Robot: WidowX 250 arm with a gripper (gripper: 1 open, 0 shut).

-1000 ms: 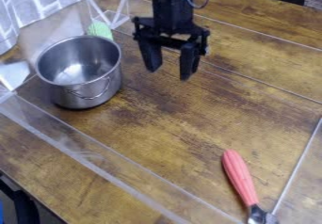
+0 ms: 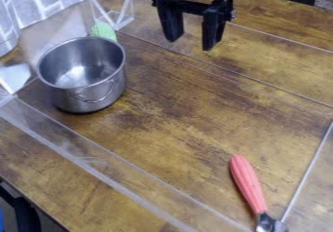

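Note:
My black gripper [image 2: 193, 21] hangs at the top centre of the camera view, its two fingers apart with nothing seen between them, above the wooden table behind and right of a steel pot [image 2: 81, 85]. The pot stands empty on the left. A red-handled utensil [image 2: 247, 187] lies at the lower right, its metal end near the bottom edge.
A green object [image 2: 103, 30] lies behind the pot, and a white item [image 2: 14, 78] sits at the left edge. The middle of the wooden table [image 2: 196, 119] is clear. Clear strips cross the table.
My gripper has moved up and back in the view, away from the middle of the table. The pot and utensil have stayed in place.

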